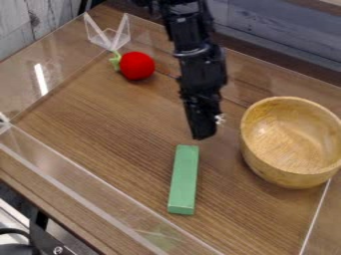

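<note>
My gripper is a black jointed arm reaching down from the top middle, its tip low over the wooden surface, shut with nothing visible between its fingers. Below it lies a green rectangular bar. To its right sits a wide tan bowl. A red tomato-like object rests behind and left of the arm.
The wooden surface is clear on the left and front left. A clear plastic object is at the back left edge. A raised wall runs along the back right.
</note>
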